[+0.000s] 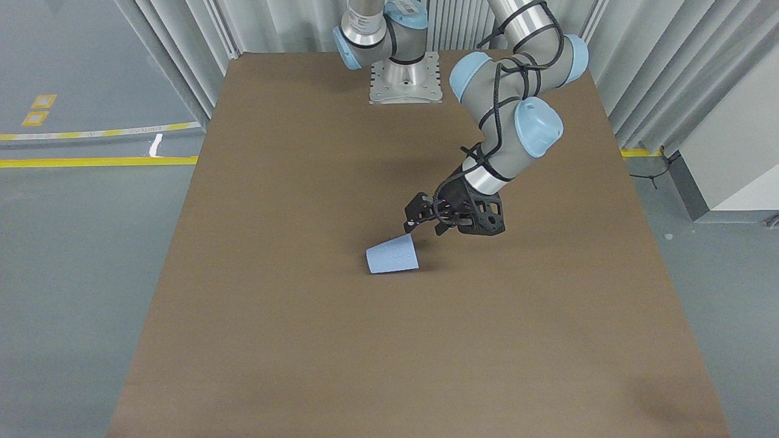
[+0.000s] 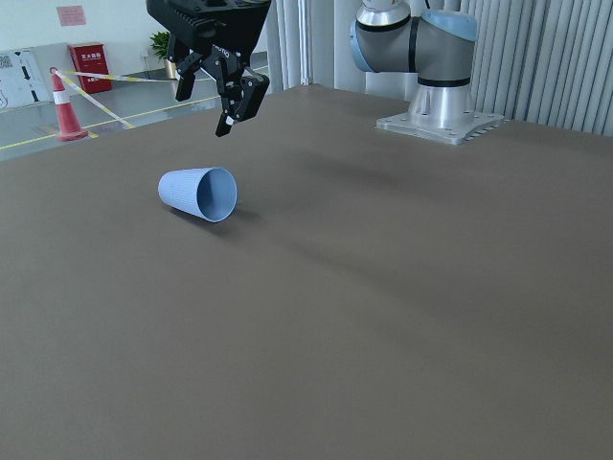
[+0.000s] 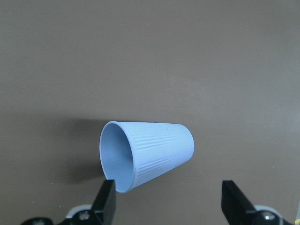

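Note:
A light blue ribbed cup (image 1: 392, 255) lies on its side on the brown table (image 1: 292, 336). In the left view the cup (image 2: 185, 192) shows its open mouth toward the right. My gripper (image 1: 423, 227) hangs above it, just behind and to its right in the front view. From the wrist, the cup (image 3: 157, 150) sits between and beyond the two open fingertips, with nothing held between them.
The table is otherwise bare, with wide free room around the cup. The base of my own arm (image 1: 405, 87) stands at the table's back edge. Curtains line the back, and floor shows beside both table edges.

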